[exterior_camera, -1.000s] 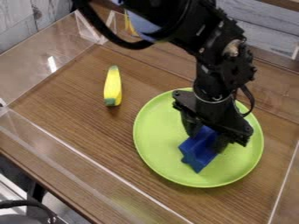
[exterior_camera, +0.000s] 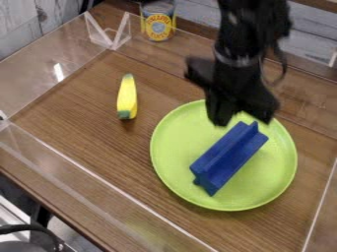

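Observation:
A blue oblong block lies tilted diagonally on a green plate at the centre right. Above it, over the plate's back part, hangs my dark gripper, blurred, its fingers pointing down and apart from most of the block. I cannot make out anything held between them. A yellow corn-like object with a green end lies on the wooden table to the left of the plate.
A can with a yellow label stands at the back. The table is clear at the left and front left, with a transparent edge along that side.
My gripper has risen up and back from the block, which now shows uncovered on the plate. The can at the back has come into view.

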